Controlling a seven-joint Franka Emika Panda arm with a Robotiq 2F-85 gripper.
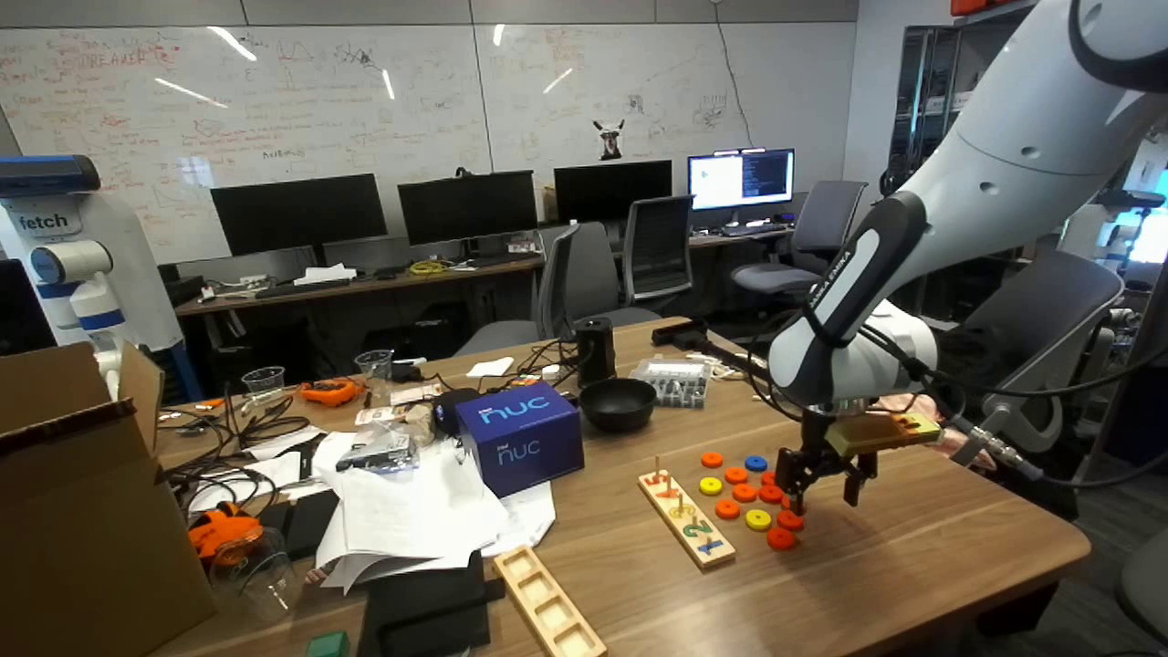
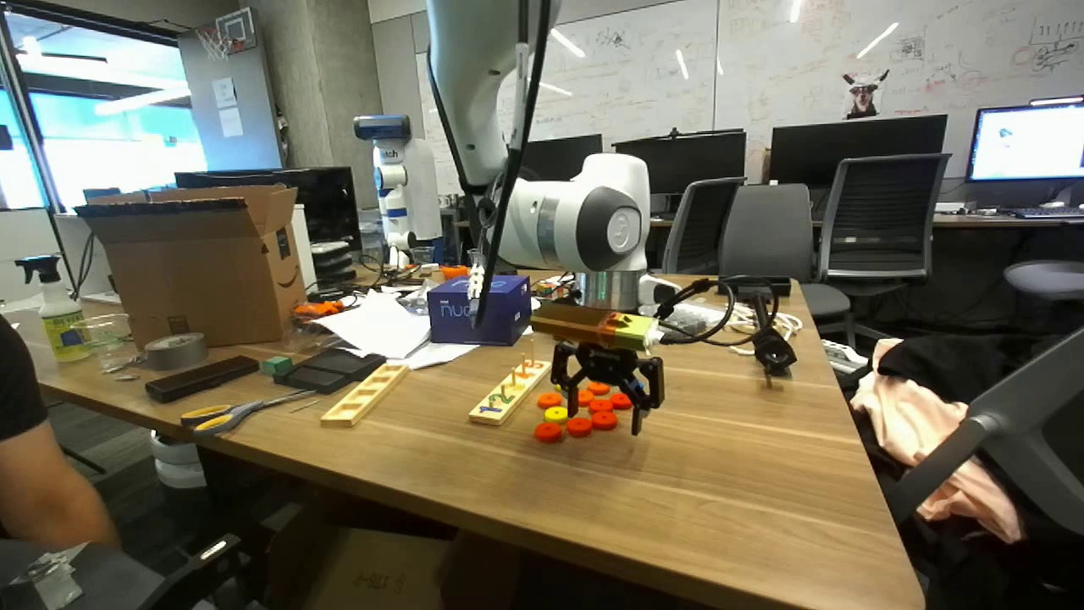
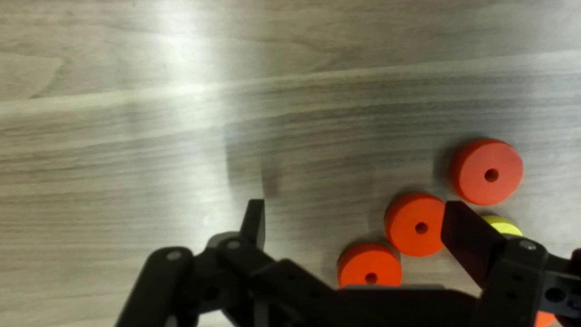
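Loose wooden rings lie in a cluster on the table: several orange-red ones, such as a red ring, a few yellow ones like this yellow ring, and one blue ring. Beside them is a wooden number board with upright pegs. My gripper stands open above the table at the edge of the cluster, nothing between its fingers. In the wrist view, its right finger overlaps a red ring and partly covers a yellow ring. Another red ring shows just above the gripper body.
A wooden tray with square compartments lies left of the board. Behind stand a blue NUC box, a black bowl and a clear parts case. The table's right front is bare.
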